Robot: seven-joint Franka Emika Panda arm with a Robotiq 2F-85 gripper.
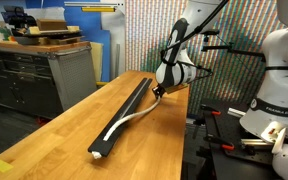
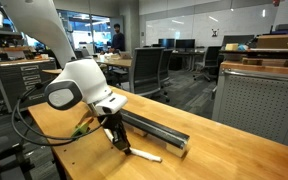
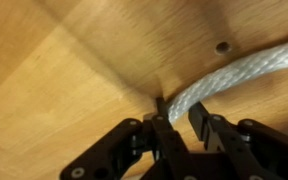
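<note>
A white rope (image 1: 132, 116) runs along the table beside a long black rail (image 1: 112, 133); its near end lies by the rail's near end. At the rope's far end is my gripper (image 1: 160, 93), low over the wood. In the wrist view the rope (image 3: 234, 73) curves in from the right and reaches between the fingertips of my gripper, which stand part open around it. Whether both fingers press on it cannot be told. The second exterior view has the rope (image 2: 146, 155) emerging from under the arm, in front of the rail (image 2: 159, 137).
The wooden table (image 2: 219, 150) is bare beyond the rail and rope. A small dark hole (image 3: 222, 47) shows in its surface. Office chairs (image 2: 147, 68) stand past the far edge.
</note>
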